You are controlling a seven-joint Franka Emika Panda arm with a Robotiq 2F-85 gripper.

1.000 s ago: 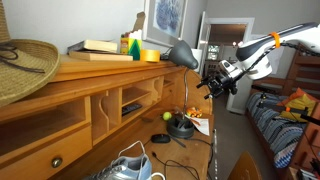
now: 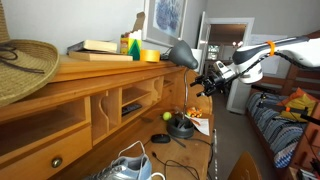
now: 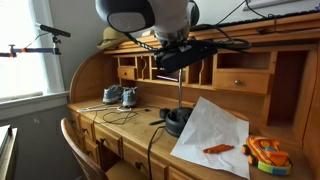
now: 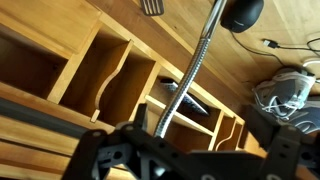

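Observation:
High over the desk, my gripper (image 2: 206,82) hangs at the end of the arm; its fingers stand open and nothing shows between them. Seen from the wrist, the gripper straddles the view of a bendy metal lamp neck (image 4: 191,82), which rises past it; whether they touch I cannot tell. Beyond are the wooden desk cubbies (image 4: 122,82), and a dark slim object (image 4: 188,96) shows near one. A black mouse (image 4: 241,14) and a grey sneaker (image 4: 284,92) lie on the desktop. The lamp's dark base (image 3: 178,121) stands beside a white paper sheet (image 3: 212,135).
On the paper is an orange-red item (image 3: 218,149), with an orange toy (image 3: 267,154) to its right. Books (image 2: 98,50) and a yellow roll (image 2: 150,55) sit on the upper shelf near a straw hat (image 2: 25,68). A chair (image 3: 85,150) stands before the desk. Cables cross the desktop.
The arm has shifted slightly, its gripper a little further left in exterior view 1. The desk objects look unmoved.

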